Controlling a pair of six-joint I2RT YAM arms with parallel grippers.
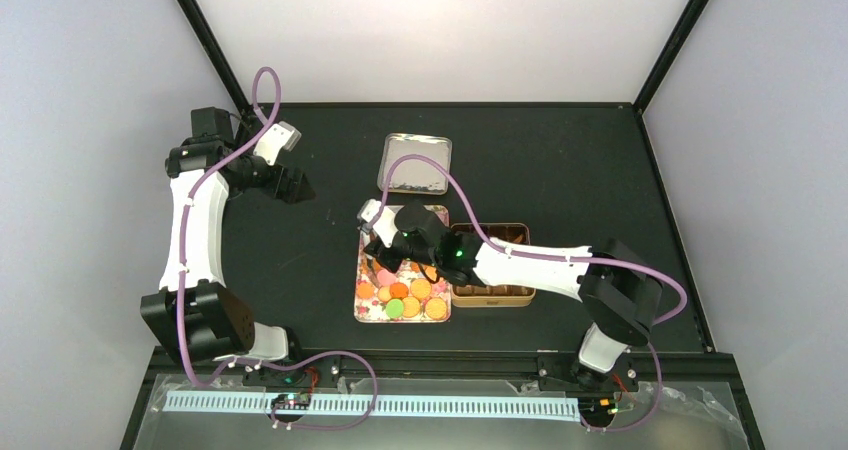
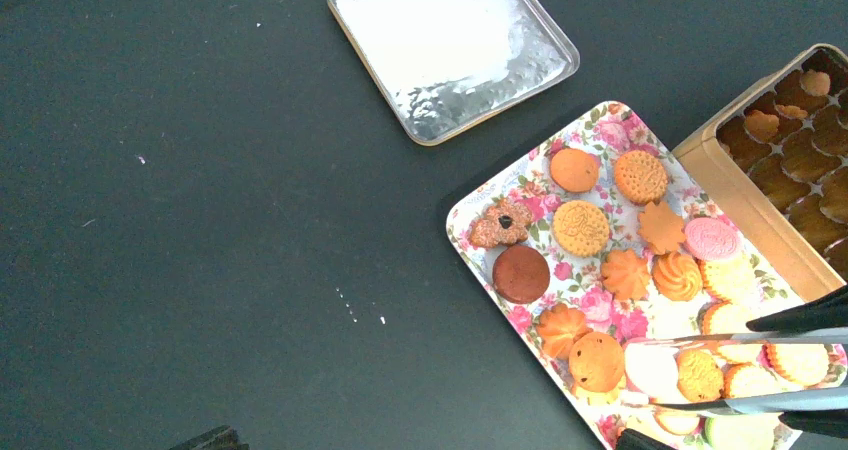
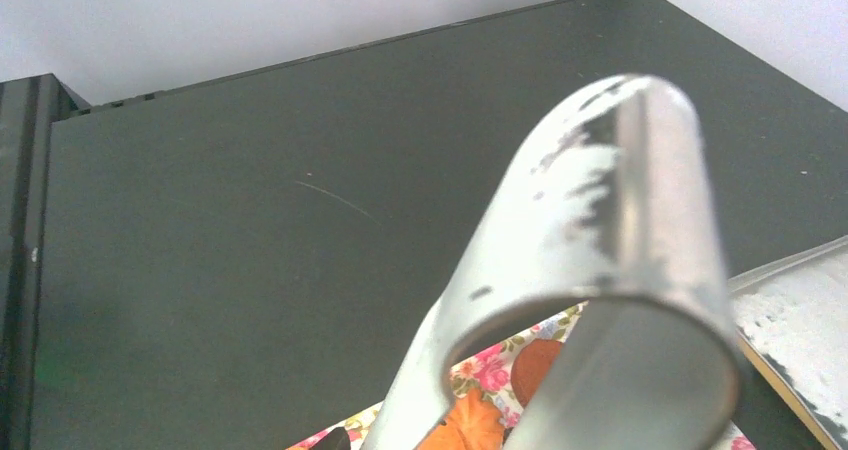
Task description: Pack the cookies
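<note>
A flowered tray [image 2: 475, 195] holds cookies of several kinds, among them a brown round cookie [image 2: 521, 274], a pink one [image 2: 711, 238] and a chip cookie [image 2: 597, 361]. To its right stands a tan box [image 2: 748, 202] with brown inner compartments; a few cookies [image 2: 762, 125] show in it. My right gripper reaches in over the tray, holding metal tongs, their two slim tips [image 2: 690, 341] open. A pale pink cookie [image 2: 651, 368] shows between them; contact cannot be told. Away to the left of the tray, my left gripper [image 1: 297, 187] is open and empty above the bare table.
A shiny metal lid [image 2: 450, 40] lies flat behind the tray. In the top view, the right arm [image 1: 530, 260] crosses above the tan box and hides part of it. Black table [image 1: 600, 170] lies clear at left and back right.
</note>
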